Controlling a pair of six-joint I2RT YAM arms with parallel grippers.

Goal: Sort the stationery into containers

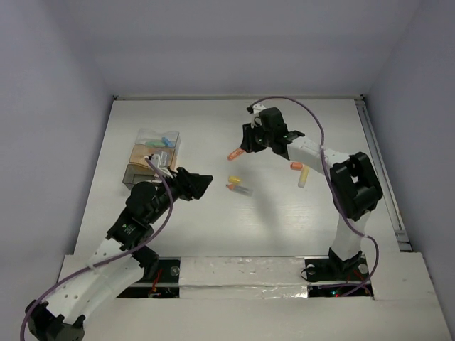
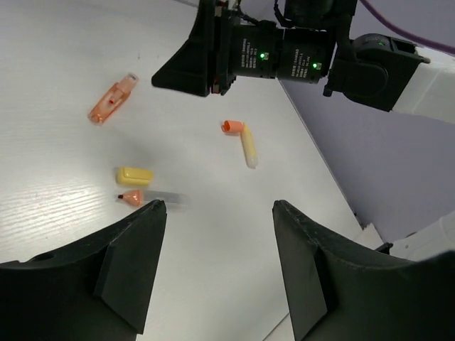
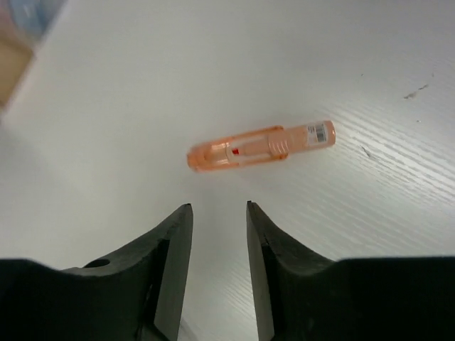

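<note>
An orange see-through pen-like item (image 3: 245,147) lies on the table, just ahead of my right gripper, whose fingers are apart with only bare table between them. In the left wrist view a yellow block (image 2: 135,176) lies beside a clear marker with an orange tip (image 2: 153,197). Farther right are an orange cap-like piece (image 2: 232,126) and a yellow stick (image 2: 249,147), end to end. My left gripper is open above the table, nothing between its fingers. The clear container (image 1: 151,158) at the left holds green and blue items; my left arm partly covers its front.
A brown divider (image 1: 141,153) shows inside the container. The front middle of the table (image 1: 227,231) is clear. Walls (image 1: 43,128) close in the table at the sides and back.
</note>
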